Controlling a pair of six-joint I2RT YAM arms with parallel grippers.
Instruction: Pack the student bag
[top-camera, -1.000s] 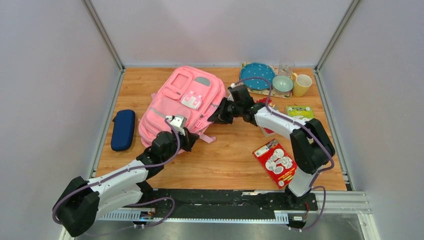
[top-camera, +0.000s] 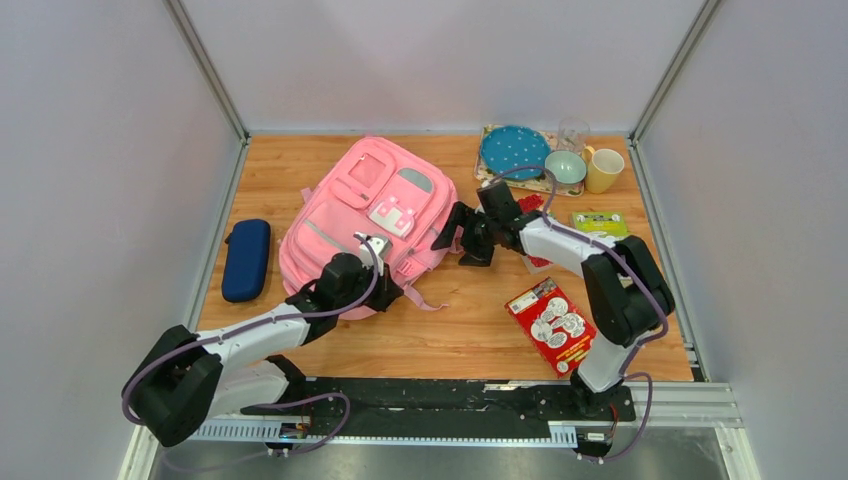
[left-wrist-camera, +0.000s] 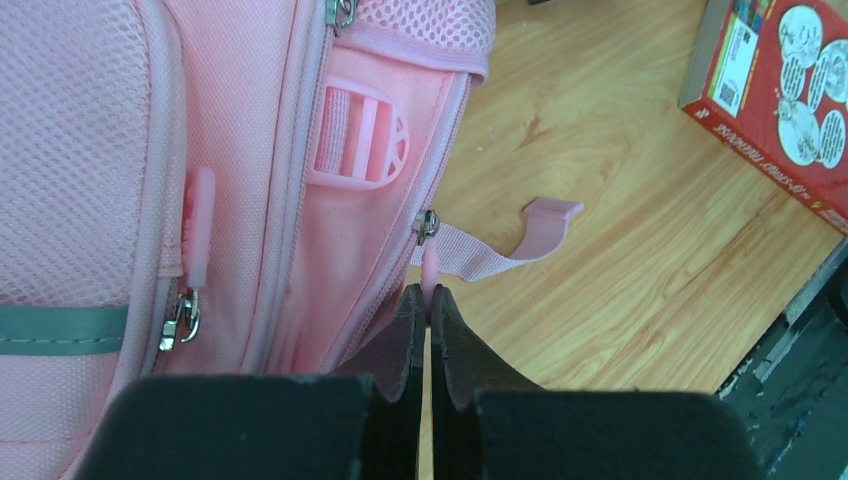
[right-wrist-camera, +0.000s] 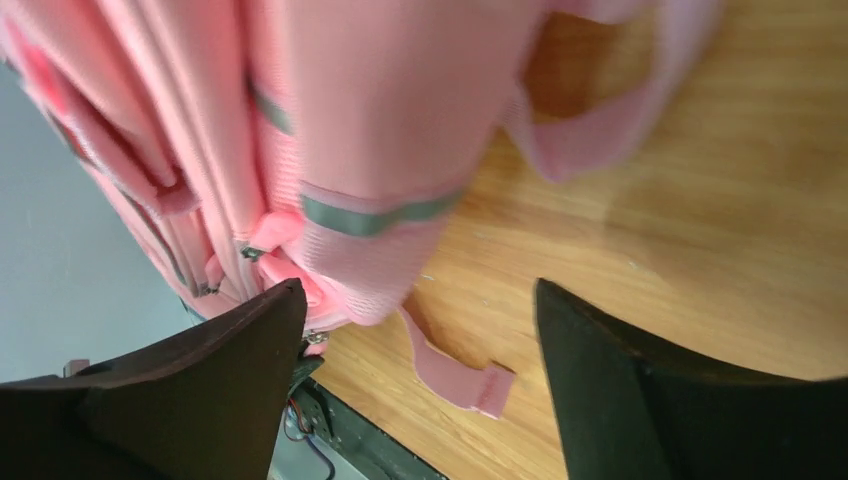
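Observation:
A pink backpack (top-camera: 345, 225) lies on the table, left of centre. At its lower front edge, my left gripper (top-camera: 398, 291) is shut; the left wrist view shows the pink zipper pull (left-wrist-camera: 429, 262) pinched between its fingertips. The pull hangs from a metal slider (left-wrist-camera: 427, 224) on the zip. My right gripper (top-camera: 454, 252) stands open at the bag's right side, with nothing gripped. In the right wrist view, the bag's side and a green-grey band (right-wrist-camera: 380, 215) show ahead of the spread fingers (right-wrist-camera: 590, 350).
A navy case (top-camera: 246, 260) lies left of the bag. To the right are a red box (top-camera: 552, 326), a red-patterned item partly under the right arm, and a green-yellow book (top-camera: 600, 224). A blue plate (top-camera: 515, 148), bowl (top-camera: 565, 168) and yellow mug (top-camera: 604, 171) stand back right. Front centre is clear.
My right gripper has opened and come away from the bag's side, slightly rightward. The bag has shifted a little to the right, and my left gripper has moved slightly right and forward.

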